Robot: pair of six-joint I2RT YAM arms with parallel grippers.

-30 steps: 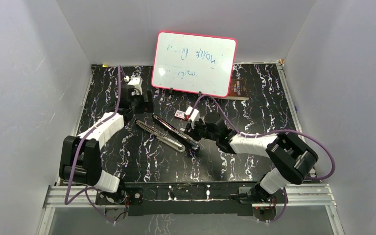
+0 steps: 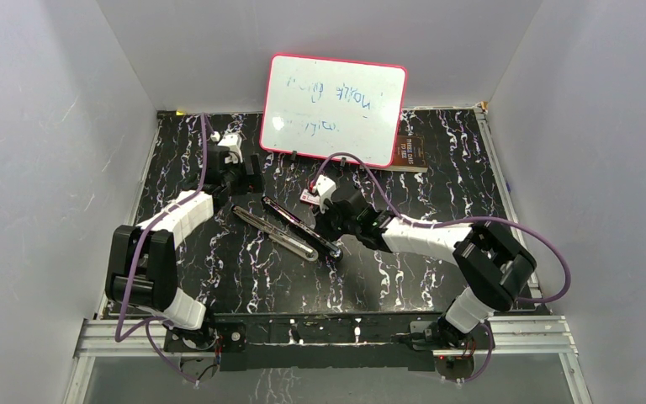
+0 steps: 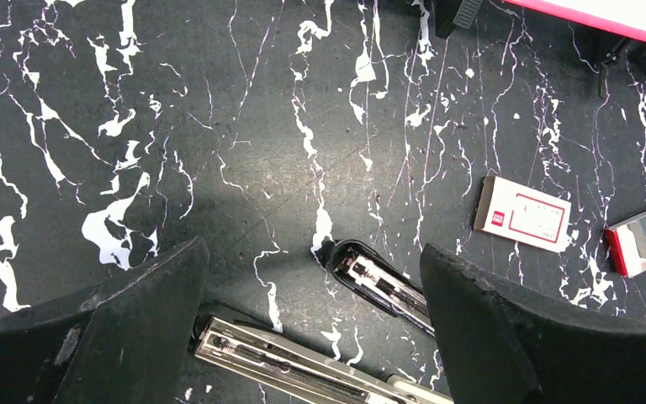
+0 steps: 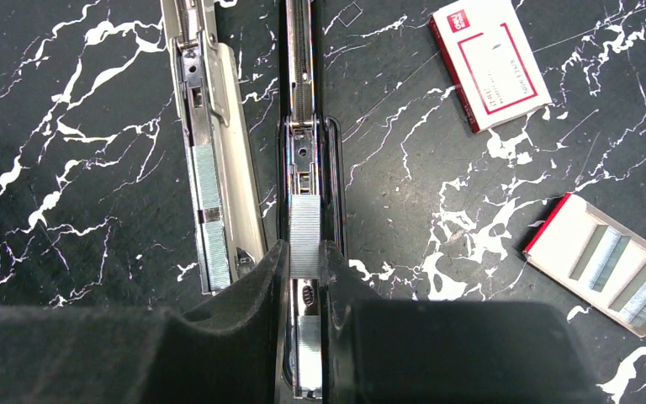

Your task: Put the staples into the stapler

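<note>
A strip of staples (image 4: 305,225) lies between the fingertips of my right gripper, which is shut on it. The strip runs along the open channel of the black stapler (image 4: 301,84); whether it rests in the channel or hovers over it, I cannot tell. Farther down that channel sits a second strip (image 4: 309,349). The silver stapler (image 4: 240,168), also opened out, lies alongside with two staple pieces in its channel. My left gripper is open and empty, above the far ends of both staplers.
A white and red staple box (image 4: 492,67) and its tray (image 4: 585,240) with several strips lie beside the staplers. A whiteboard (image 2: 336,105) stands at the back, with a book (image 2: 410,151) by its right corner. The table's right side is mostly clear.
My right gripper has shifted left and in over the black stapler, after being farther right and lifted a little. The left arm and both staplers look almost unmoved.
</note>
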